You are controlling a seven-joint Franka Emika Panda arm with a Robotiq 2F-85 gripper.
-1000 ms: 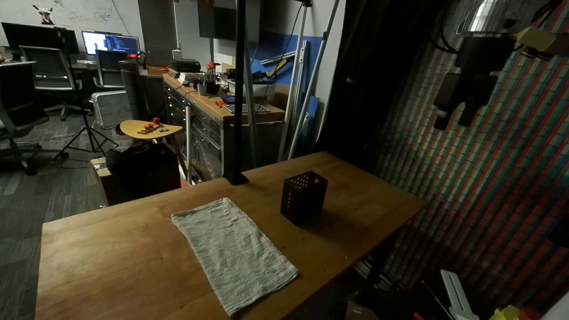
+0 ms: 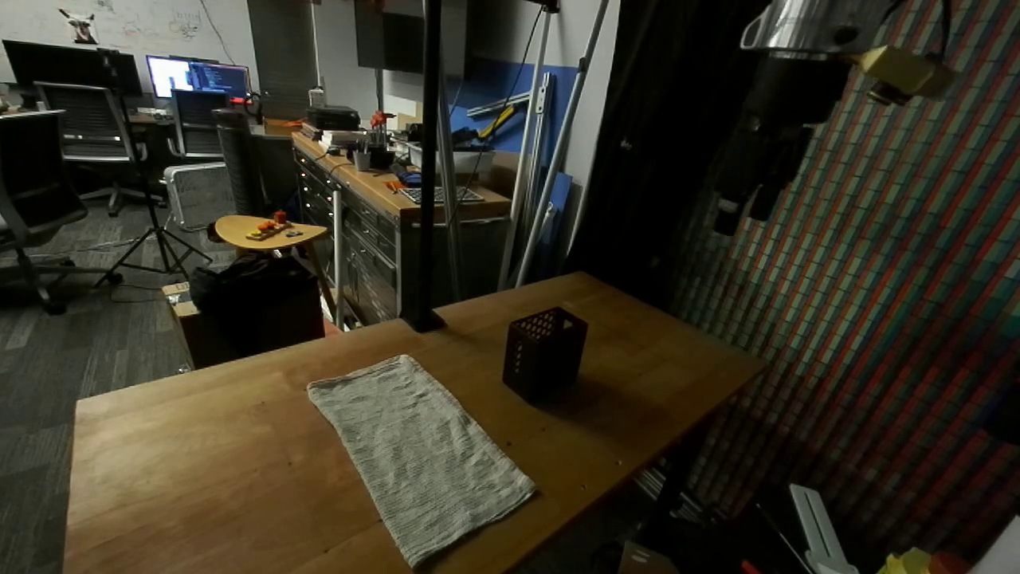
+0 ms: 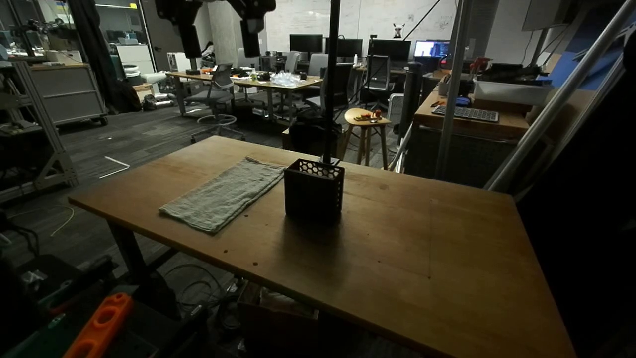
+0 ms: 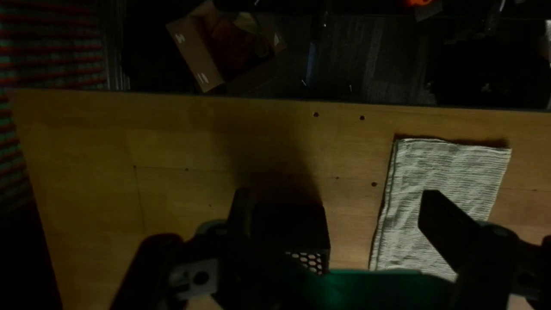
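A black box-shaped holder (image 2: pixel 543 359) with honeycomb holes stands upright on the wooden table, its top open. Beside it a light grey cloth (image 2: pixel 421 454) lies flat, and a gap of bare wood separates the two. My gripper (image 3: pixel 223 50) hangs open high above the tabletop, with nothing between its fingers. In the wrist view the left finger (image 4: pixel 240 217) overlaps part of the holder (image 4: pixel 292 227), while the right finger (image 4: pixel 447 227) crosses in front of the cloth (image 4: pixel 449 170). The holder's lower part in that view is hidden by the gripper.
The wooden table (image 3: pixel 453 256) is otherwise bare, with wide free room on both sides of the holder and cloth. A black upright post (image 2: pixel 427 191) rises at the table's far edge. Below the near edge sits a cardboard box (image 4: pixel 199 57) on the floor.
In exterior view 1 my arm and gripper have shifted left, towards the space over the table. The holder and the cloth have stayed in place.
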